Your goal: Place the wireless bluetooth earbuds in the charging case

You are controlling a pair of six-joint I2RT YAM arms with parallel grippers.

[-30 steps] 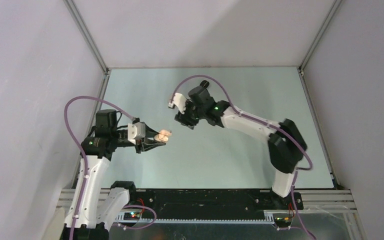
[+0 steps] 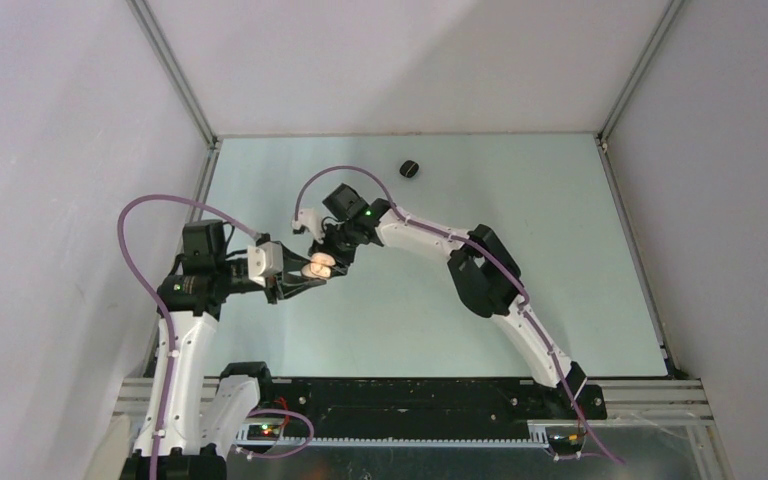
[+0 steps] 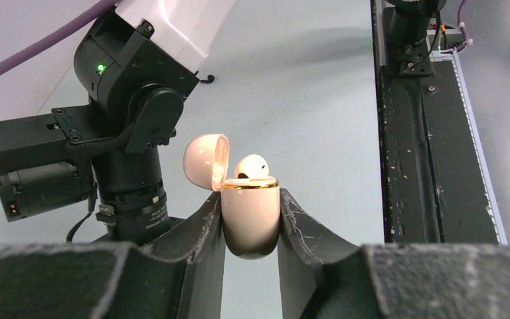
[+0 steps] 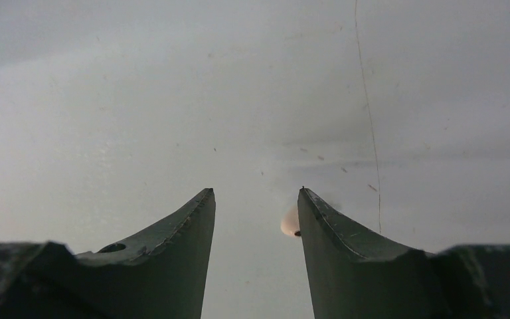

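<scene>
My left gripper is shut on the pale pink charging case (image 3: 250, 226), whose lid (image 3: 202, 161) is open, with a white earbud (image 3: 251, 166) visible inside. In the top view the case (image 2: 317, 271) is held up at centre-left, with the right arm's gripper just behind it. In the right wrist view my right gripper is part open, nothing visible between its fingers; a small pale object with a dark spot (image 4: 291, 221), possibly an earbud, is on the surface below, partly behind the right finger.
A small black object (image 2: 409, 169) lies toward the back of the pale table (image 2: 440, 330). Walls enclose the back and both sides. The table's front and right areas are clear.
My right arm has moved leftward, its gripper now close beside the case. The left gripper with the case has shifted slightly left over the last second.
</scene>
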